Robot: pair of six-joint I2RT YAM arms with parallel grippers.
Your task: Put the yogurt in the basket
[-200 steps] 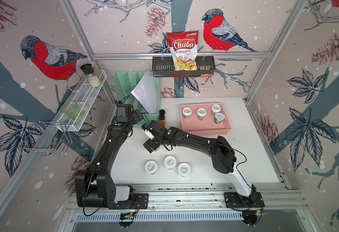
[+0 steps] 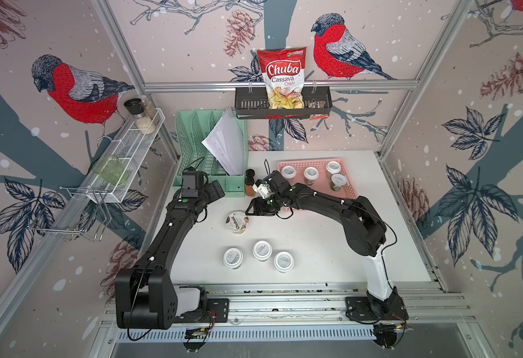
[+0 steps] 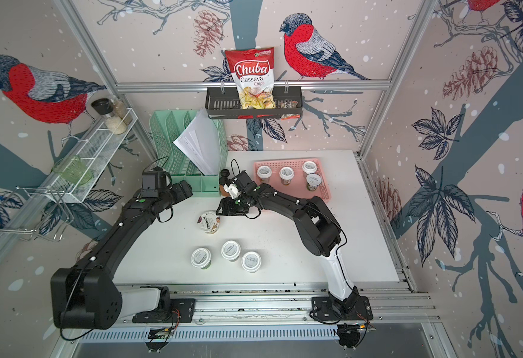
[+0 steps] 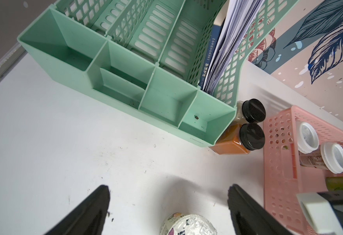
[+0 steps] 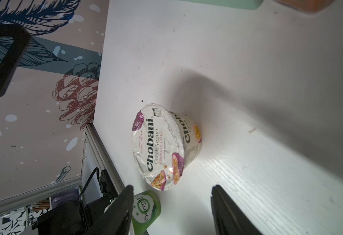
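The Chobani yogurt cup (image 2: 237, 222) rests on the white table between my arms, its printed lid clear in the right wrist view (image 5: 157, 146). My right gripper is just to the right of it in the top views, fingers apart with nothing between them. My left gripper stands back left, near the green organizer, open and empty; the cup shows low between its fingers in the wrist view, beyond them. A pink basket (image 2: 318, 194) at the back right holds several white-lidded containers.
A green organizer (image 2: 187, 131) with papers stands at the back left, two spice jars (image 4: 251, 137) beside it. Several white-lidded tubs (image 2: 262, 250) stand on the front middle of the table. A wire shelf (image 2: 118, 191) is on the left wall.
My right gripper has moved right and back from over the yogurt, uncovering it in the top left view. The left arm has shifted slightly.
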